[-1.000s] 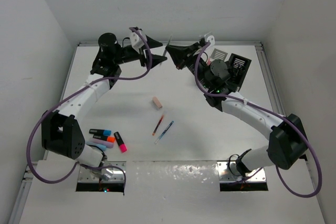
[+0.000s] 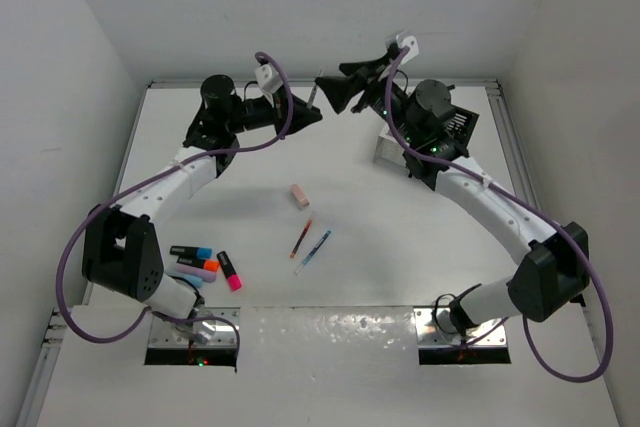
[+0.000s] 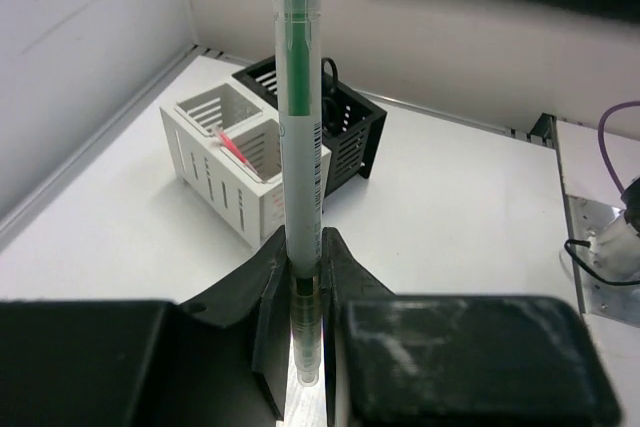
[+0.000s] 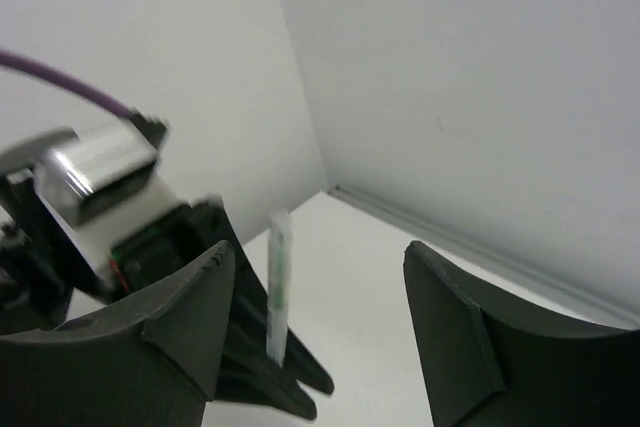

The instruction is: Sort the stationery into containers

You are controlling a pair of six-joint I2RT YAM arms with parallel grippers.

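A white-and-green pen (image 3: 298, 147) stands upright in my left gripper (image 2: 307, 115), which is shut on it high over the back of the table. My right gripper (image 2: 340, 85) is just right of it, open, with the pen beyond its fingers in the right wrist view. A white container (image 3: 230, 172) with a pink item in it and a black container (image 3: 350, 147) stand at the back right. Several markers (image 2: 228, 269) lie front left. A red pen (image 2: 301, 238), a blue pen (image 2: 314, 251) and a pinkish block (image 2: 299, 195) lie mid-table.
The table (image 2: 380, 227) is clear in its middle right. My right arm partly covers the containers in the top view. Walls border the table at back and sides.
My left gripper moved right and shut on the pen. My right gripper let go of it, opened and moved up and right.
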